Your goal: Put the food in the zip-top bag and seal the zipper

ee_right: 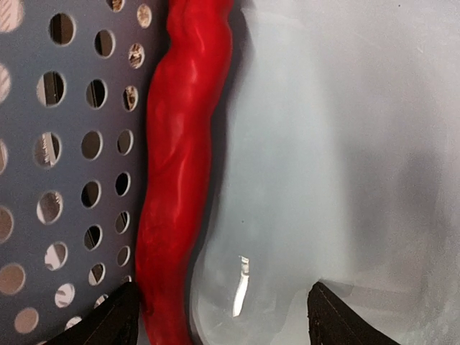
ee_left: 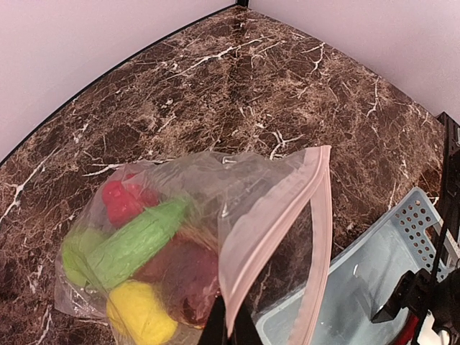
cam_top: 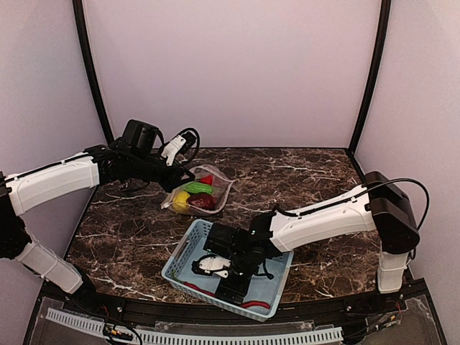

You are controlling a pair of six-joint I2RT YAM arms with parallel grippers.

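The clear zip top bag [ee_left: 198,162] stands with its pink zipper edge parted, and my left gripper is shut on that edge. Inside it lie a yellow food piece [ee_left: 140,313], a green one [ee_left: 136,244], a red one [ee_left: 126,201] and a dark red one [ee_left: 190,277]. My right gripper is open, low inside the basket. A long red pepper [ee_right: 180,158] lies against the perforated wall; its lower end is beside the left fingertip [ee_right: 118,316]. The gap between the fingers otherwise shows bare basket floor.
The light blue basket [cam_top: 185,248] sits at the front of the dark marble table, its perforated wall [ee_right: 72,144] close to my right fingers. Free table [cam_top: 287,172] lies behind and right of the bag.
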